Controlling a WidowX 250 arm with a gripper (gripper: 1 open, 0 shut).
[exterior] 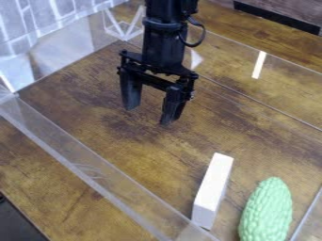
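The black robot gripper [150, 105] hangs over the wooden tray floor in the upper middle, its two fingers wide apart with nothing visible between them. A white block [212, 189] lies at the lower right, and a pale green textured oblong object [265, 212] lies beside it to the right. The gripper is well away from both.
Clear plastic walls [88, 173] border the work area on the left, back and right. A small white patch of glare, partly hidden, is on the clear plastic wall behind the gripper. The middle of the wooden floor [126, 151] is clear.
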